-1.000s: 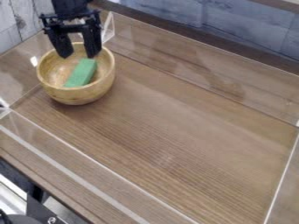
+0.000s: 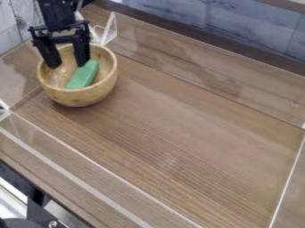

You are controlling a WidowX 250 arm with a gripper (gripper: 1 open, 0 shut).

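Note:
A wooden bowl (image 2: 77, 96) stands at the upper left of the table. Inside it lies a green oblong object (image 2: 84, 75). My dark gripper (image 2: 60, 44) is over the bowl's back left rim, open; whether it touches anything there is unclear.
The wooden table (image 2: 191, 142) is clear across the middle, right and front. A light edge runs along the far right side, and the area beyond the table's left is dark.
My gripper has moved left, from over the back middle of the bowl to its back left rim. The bowl and green object look much the same.

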